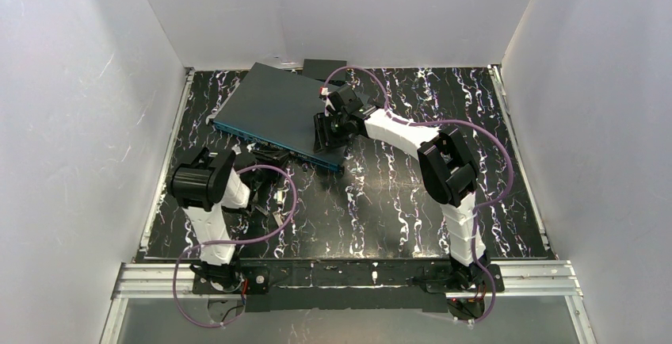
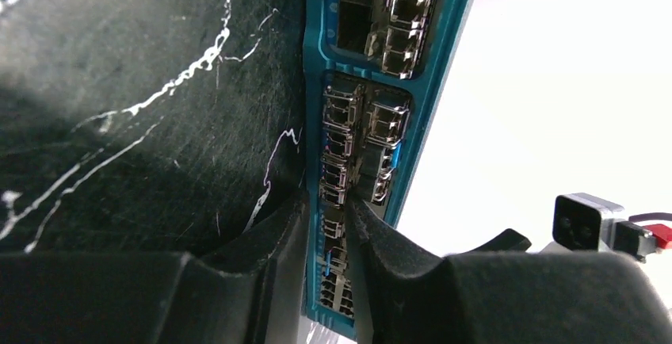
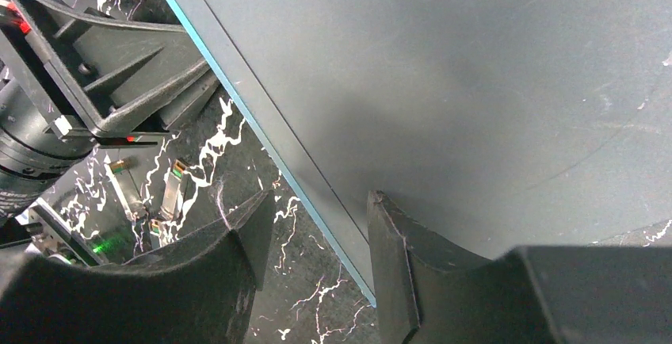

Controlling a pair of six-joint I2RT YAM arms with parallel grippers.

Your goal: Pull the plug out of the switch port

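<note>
The network switch, a flat dark grey box with a blue front edge, lies slanted on the black marbled table. Its blue face shows two rows of metal-caged ports in the left wrist view. My left gripper is partly open just in front of these ports, a narrow gap between its fingers, through which ports show. No plug can be made out between them. Over the switch's front edge, near its right end, my right gripper stands open, one finger above the grey top and nothing held.
Several small loose plugs lie on the table in front of the switch, near the left arm. A small dark block sits behind the switch. The table's right half is mostly clear apart from the right arm.
</note>
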